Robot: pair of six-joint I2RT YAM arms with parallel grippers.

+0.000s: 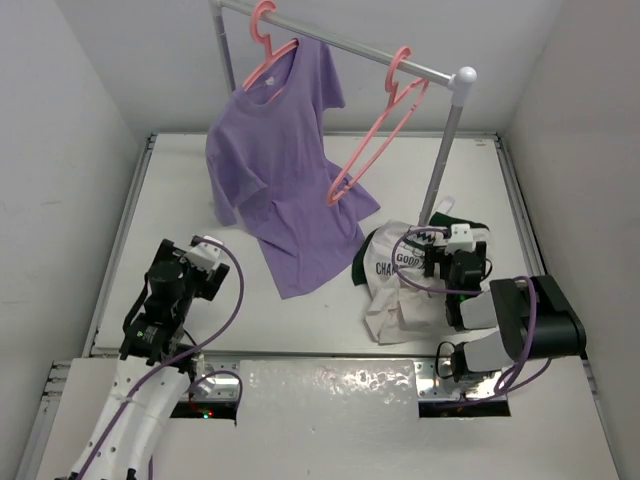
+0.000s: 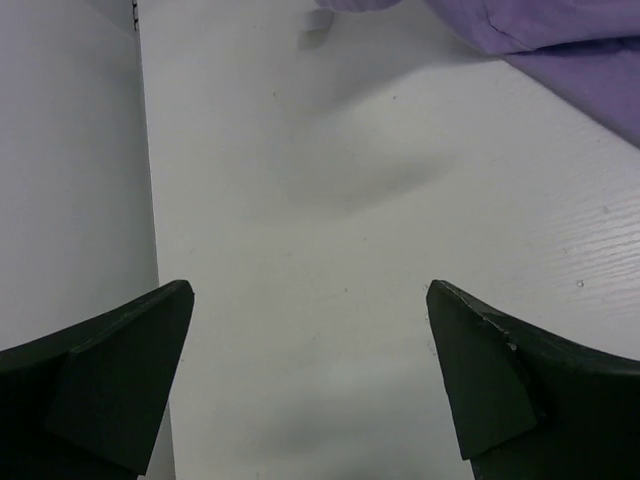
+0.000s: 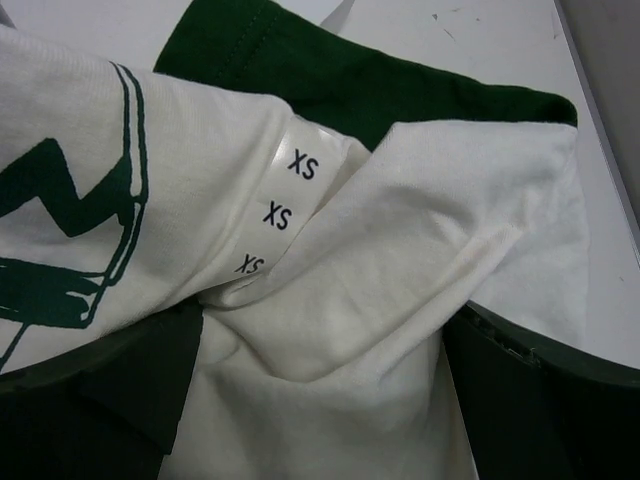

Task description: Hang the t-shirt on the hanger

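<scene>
A white t-shirt [image 1: 400, 295] with dark green sleeves and lettering lies crumpled on the table at the right; an XS size strip [image 3: 277, 215] shows on it in the right wrist view. Right over this cloth my right gripper stands open, its fingers apart with folds of shirt bulging between them; nothing is gripped. A bare pink hanger [image 1: 378, 140] hangs tilted from the rack, right of the purple shirt. On the left side, my left gripper is open above bare table, well away from both shirts.
A purple t-shirt [image 1: 285, 170] hangs on another pink hanger [image 1: 262, 45], its hem trailing on the table. The rack's bar [image 1: 340, 42] crosses the back, and its upright post [image 1: 440, 160] comes down beside the white shirt. The left table is clear.
</scene>
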